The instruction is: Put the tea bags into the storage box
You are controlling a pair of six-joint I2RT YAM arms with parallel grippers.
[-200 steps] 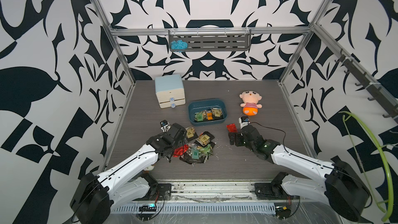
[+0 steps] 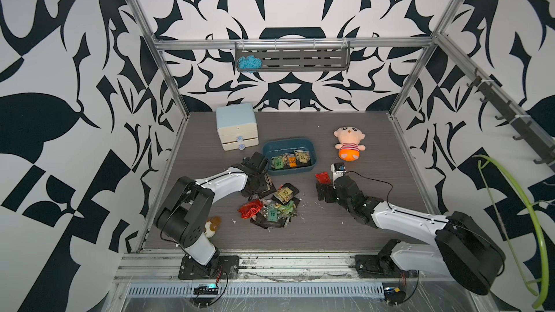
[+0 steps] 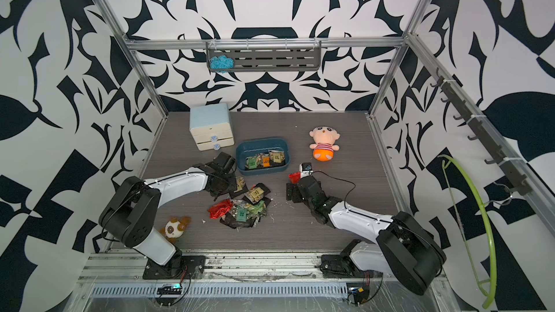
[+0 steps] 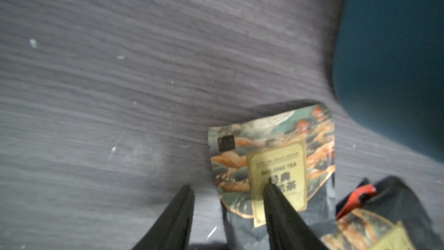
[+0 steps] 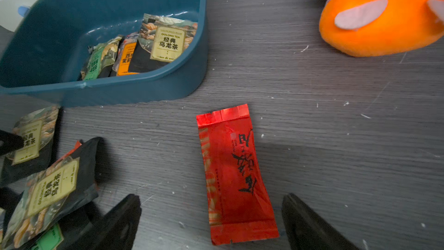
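The blue storage box (image 2: 267,149) holds several tea bags (image 5: 166,44). In the left wrist view, an oolong tea bag (image 4: 277,166) lies flat on the table just outside the box. My left gripper hangs over its edge with a gap between the fingers; one finger overlaps the bag's label. In the right wrist view a red tea packet (image 5: 235,171) lies on the table. The right gripper stands open with a finger to each side of the packet's near end. Several other tea bags (image 2: 283,194) lie heaped in front of the box.
Behind the box to the left stands a small white drawer unit (image 2: 237,127). A plush doll (image 2: 349,143) sits at the back right. A brown-and-white plush toy (image 3: 175,228) lies by the left arm. The table's right side has bare room.
My left gripper has moved away from the table's front, towards the box and over the tea bag beside it. The right gripper has shifted slightly towards the red packet.
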